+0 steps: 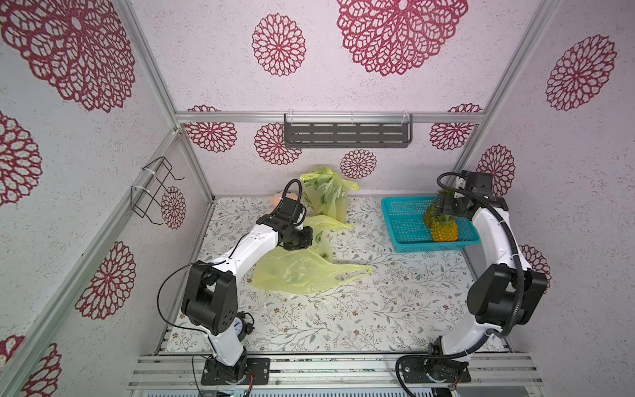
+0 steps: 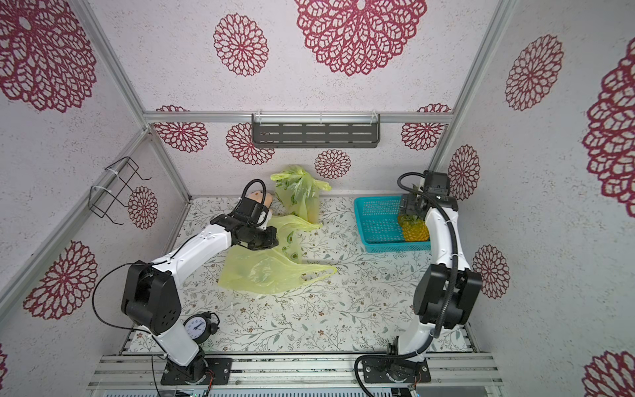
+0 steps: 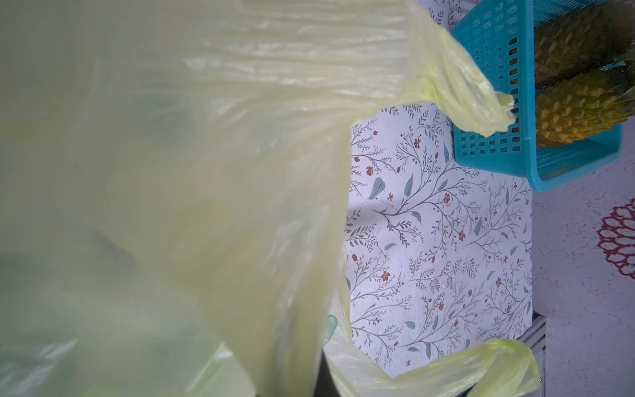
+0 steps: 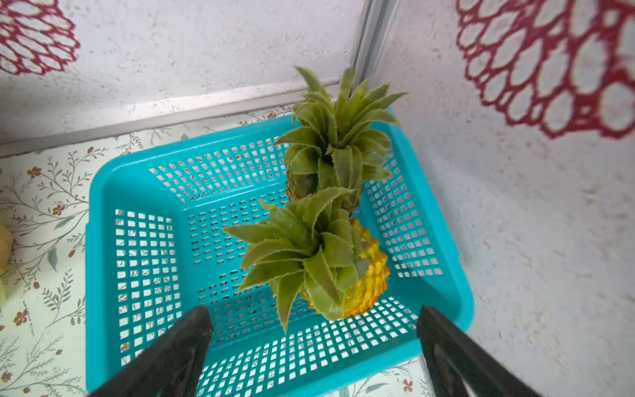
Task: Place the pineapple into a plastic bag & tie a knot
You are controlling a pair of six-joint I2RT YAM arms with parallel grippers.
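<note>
A translucent yellow plastic bag [image 1: 301, 272] lies spread on the left half of the table. My left gripper [image 1: 307, 239] is shut on its film, which gathers at the fingers at the bottom of the left wrist view and covers much of that view. Two pineapples lie in a turquoise basket: the nearer pineapple [image 4: 367, 281] has its leafy crown toward the camera, and the farther pineapple [image 4: 337, 135] sits behind it. My right gripper hangs over the basket [image 4: 135, 162], its fingers spread wide and nothing between them.
Another yellow bag [image 1: 325, 192], standing filled, is against the back wall. A round dial [image 2: 197, 327] sits near the left arm's base. A grey shelf [image 1: 347, 135] hangs on the back wall. Bare table shows between the spread bag and the basket.
</note>
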